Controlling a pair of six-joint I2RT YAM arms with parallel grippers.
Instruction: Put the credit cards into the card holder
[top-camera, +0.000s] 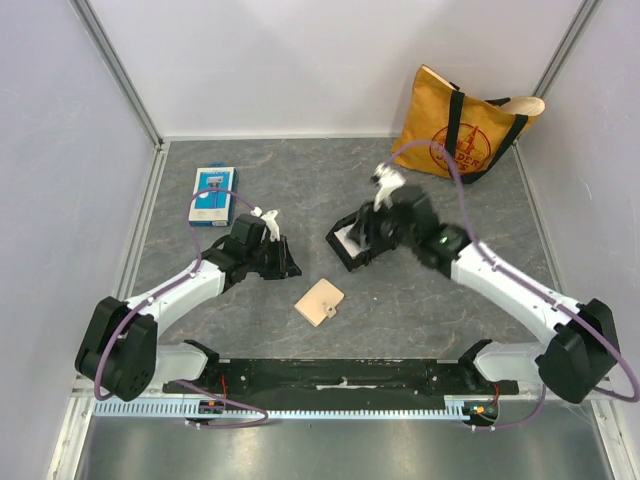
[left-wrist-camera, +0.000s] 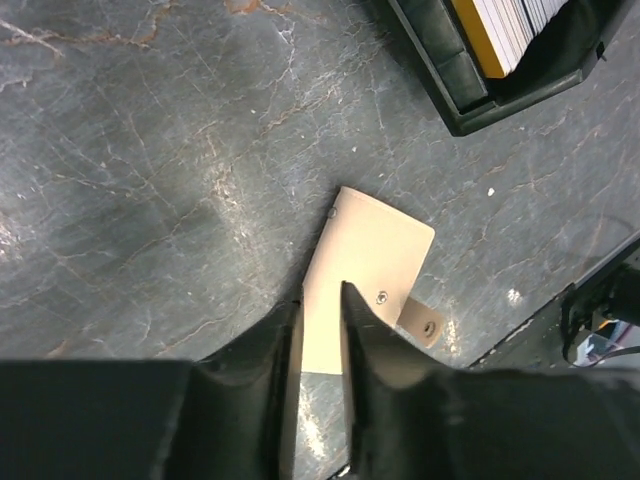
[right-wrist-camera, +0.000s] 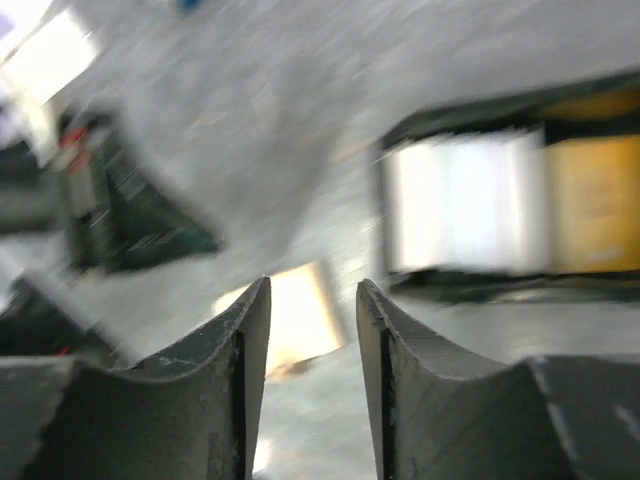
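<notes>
A black box (left-wrist-camera: 453, 100) holding white and yellow cards (right-wrist-camera: 460, 205) sits at mid-table. Below it lies a beige card holder (top-camera: 315, 300) with a snap tab, seen whole in the top view. My left gripper (top-camera: 282, 258) is left of the box, above and left of the holder; in the left wrist view its narrowly parted fingertips overlap the holder, with nothing visible between them. My right gripper is blurred over the box in the top view; its fingers are apart and empty in the right wrist view.
A blue and white box (top-camera: 210, 200) lies at the back left. A yellow bag (top-camera: 430, 120) stands at the back right. The table's middle back and right front are mostly clear.
</notes>
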